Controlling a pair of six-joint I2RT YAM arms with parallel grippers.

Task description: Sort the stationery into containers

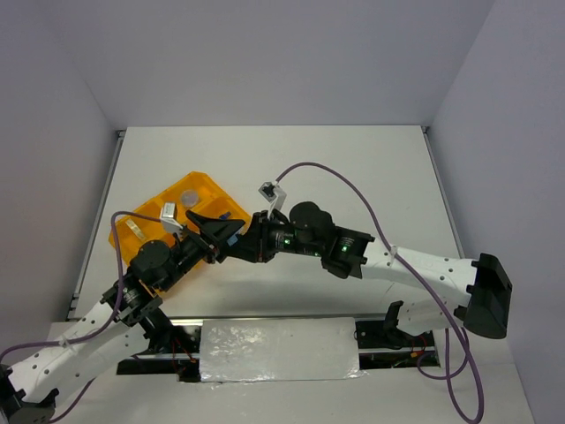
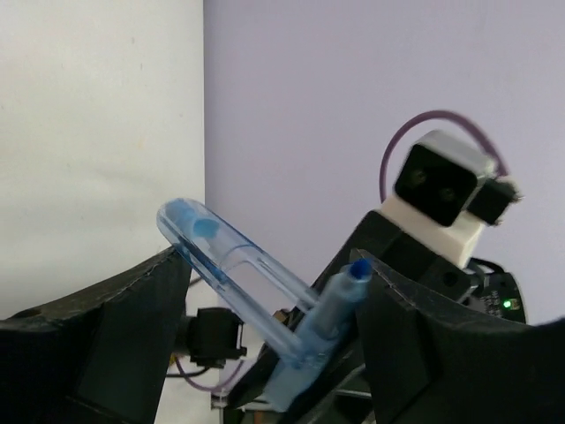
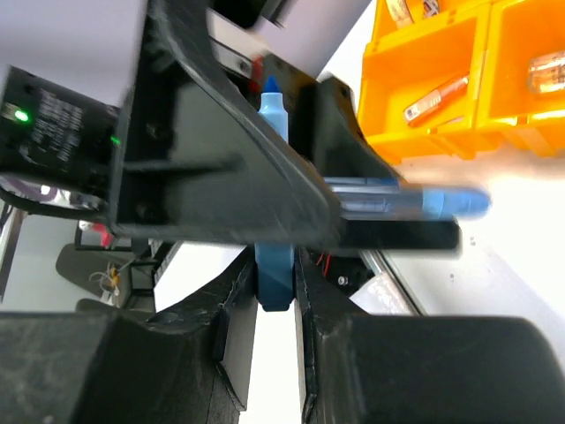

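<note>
In the right wrist view, my right gripper is shut on a blue marker that stands upright between its fingers, dark blue tip upward. A clear piece with a light blue end reaches out sideways near the left gripper's black fingers. The left wrist view shows this clear piece slanting toward the blue marker, between the widely parted fingers of my left gripper. Whether either finger touches it, I cannot tell. From above, both grippers meet beside the orange box, mostly hiding the pieces.
The divided orange box holds a tube with an orange section and a clear cylindrical item in separate compartments. The left arm covers part of it. Free white table lies behind the right arm.
</note>
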